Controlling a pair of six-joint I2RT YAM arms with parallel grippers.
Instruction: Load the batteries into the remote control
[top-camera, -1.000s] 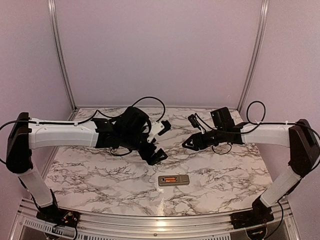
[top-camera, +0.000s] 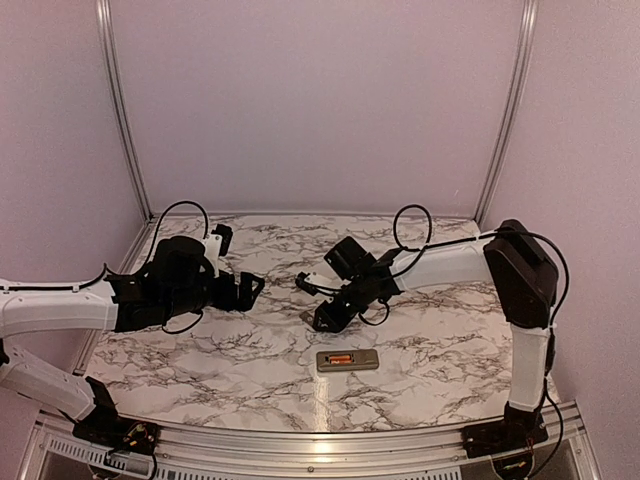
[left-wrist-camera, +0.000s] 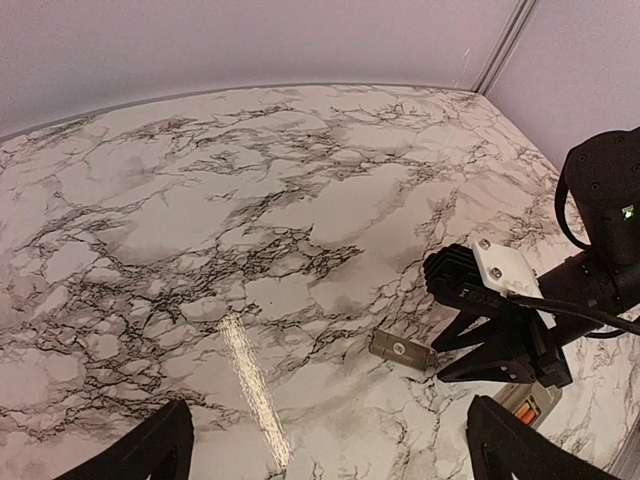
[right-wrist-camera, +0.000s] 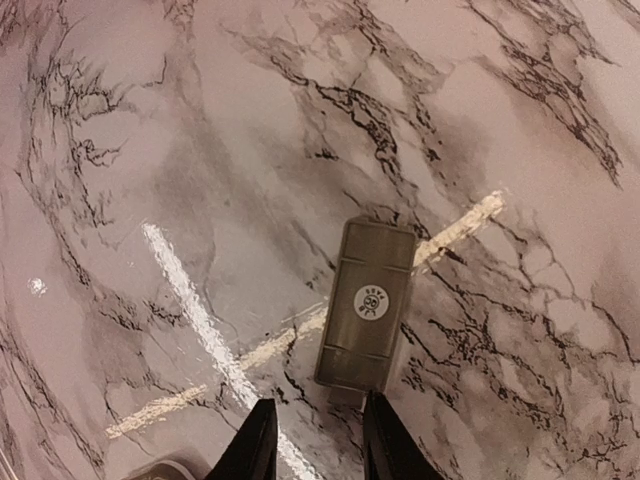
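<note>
The grey remote (top-camera: 348, 362) lies face down at the front centre, orange battery showing in its open compartment; its end also appears in the left wrist view (left-wrist-camera: 530, 400). Its grey battery cover (right-wrist-camera: 362, 330) lies loose on the marble behind it, with a round sticker. My right gripper is low beside the cover, fingertips just short of its near end, fingers part open with nothing visible between them. My left gripper (top-camera: 250, 290) hangs open and empty over the left middle of the table.
The marble table (top-camera: 200, 380) is otherwise clear, with pale light reflections near the cover. Side and back walls bound it.
My right gripper has moved left and down to the battery cover. My left gripper has pulled back leftward from the centre, uncovering the cover in the top view.
</note>
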